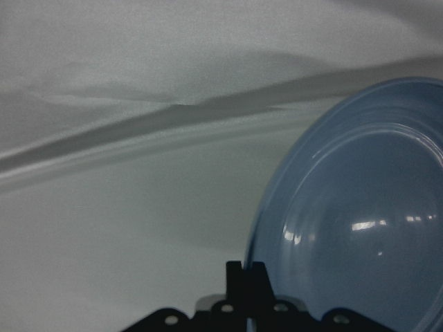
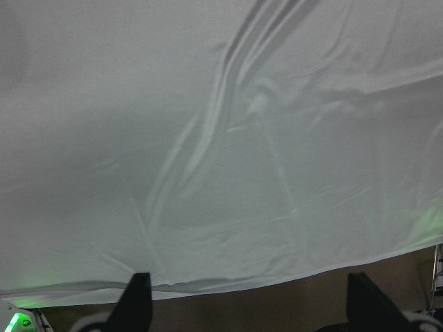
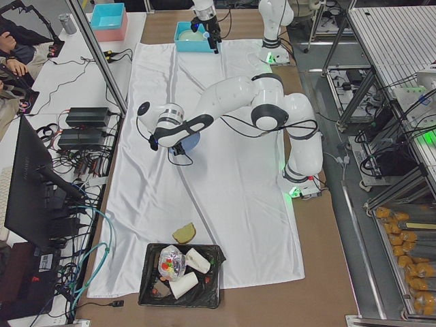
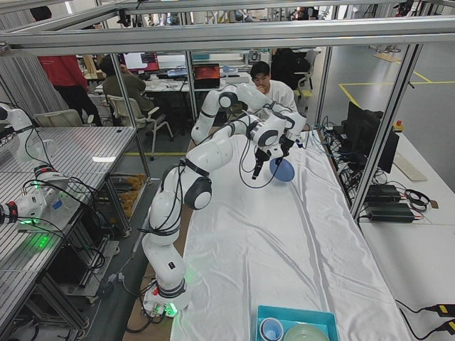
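A blue plate (image 1: 360, 200) is held up off the white cloth (image 1: 124, 228) by my left gripper, partly hidden by an arm in the camera left view. In the left wrist view my left gripper has its fingers together on the plate's near-side rim, which runs down between them. My right gripper stands open over bare cloth near the table edge, with nothing between its fingers.
A black tray (image 3: 144, 286) with wrapped items and a yellow sponge (image 3: 184, 234) lie at one end of the cloth; a turquoise bin (image 4: 291, 314) with a cup and bowl sits at the other. Much of the cloth between is clear.
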